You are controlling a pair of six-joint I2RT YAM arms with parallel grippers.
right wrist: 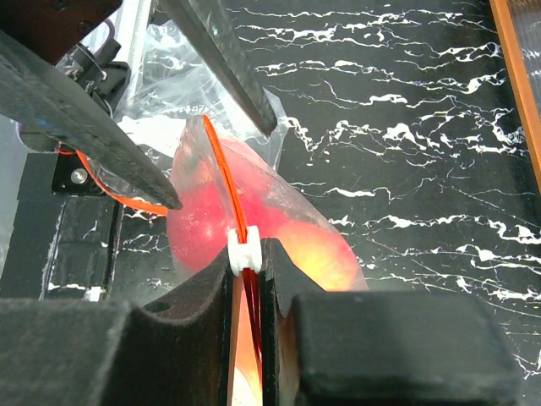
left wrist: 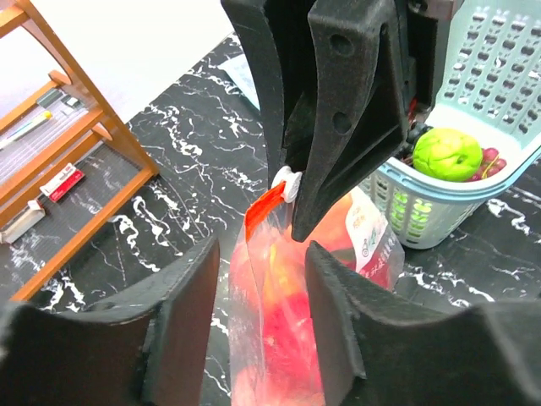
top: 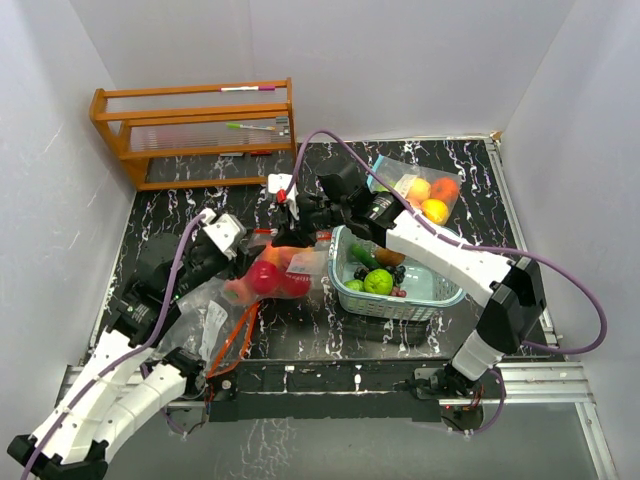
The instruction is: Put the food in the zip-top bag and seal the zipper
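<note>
A zip bag of red and orange food [top: 266, 278] lies on the black marble table below both grippers. My right gripper is shut on the bag's orange zipper at its white slider; in the left wrist view its black fingers hold the slider [left wrist: 287, 182] from above. My left gripper is part open over the bag, its fingertips either side of the clear film below the zipper end; I cannot tell whether they touch it. In the right wrist view its fingers stand apart above the bag's far end.
A basket [top: 420, 300] with fruit and grapes stands right of the bag, with another bag of fruit [top: 440, 190] behind it. A wooden rack [top: 200, 183] is at back left. Loose clear bags and orange strips [top: 240, 340] lie at front left.
</note>
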